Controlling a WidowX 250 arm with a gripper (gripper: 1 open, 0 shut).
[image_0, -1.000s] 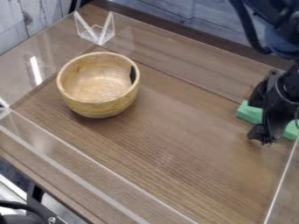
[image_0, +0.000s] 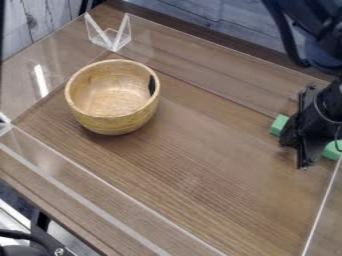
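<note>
My black gripper (image_0: 297, 150) is at the right edge, low over a bright green object (image_0: 330, 149) that shows on both sides of it. The gripper hides the middle of that object. Whether the fingers are open or shut, or have anything between them, is too dark to tell.
A round wooden bowl (image_0: 114, 110) stands at the left. A small clear plastic rack (image_0: 110, 35) is at the back left. The middle of the wooden table (image_0: 201, 180) is clear, with cables at the lower left corner.
The gripper has shifted a little and now covers more of the green object. The bowl and rack are unmoved.
</note>
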